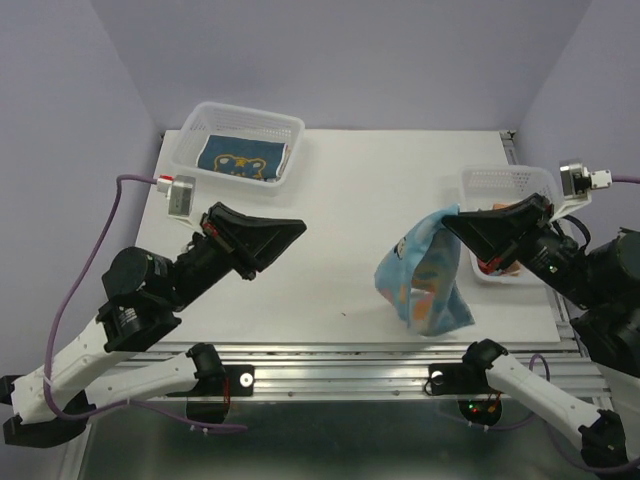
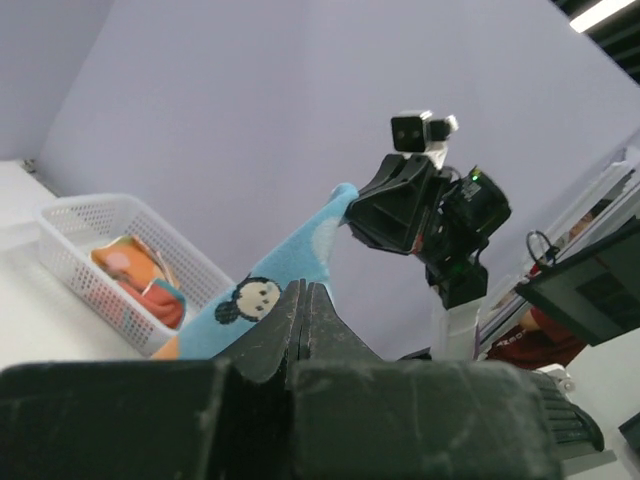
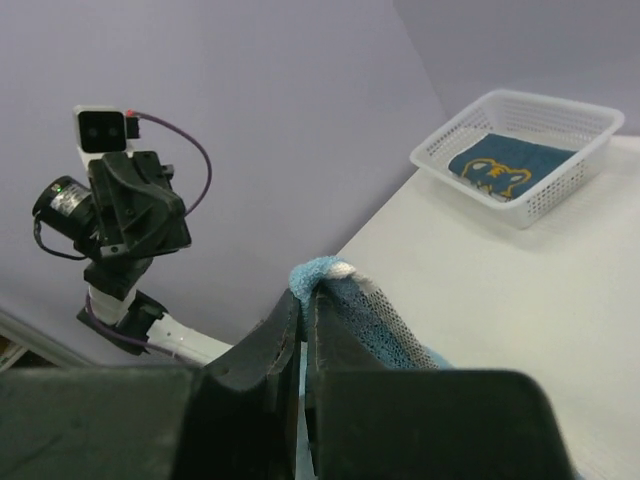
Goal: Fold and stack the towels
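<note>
A light blue towel [image 1: 425, 290] with orange patches and a mouse face hangs from my raised right gripper [image 1: 450, 220], which is shut on its corner; the lower part reaches down toward the table. In the right wrist view the pinched blue cloth [image 3: 350, 310] bunches up between the fingers. My left gripper [image 1: 295, 230] is raised over the left middle of the table, shut with nothing visible between its fingers; in the left wrist view the towel lies beyond its tips.
A white basket [image 1: 290, 125] at back left holds a folded dark blue towel [image 1: 238, 155] with a bear face. A second basket [image 2: 75, 215] at the right holds orange and red towels [image 2: 135, 270]. The table [image 1: 330, 180] between is mostly clear.
</note>
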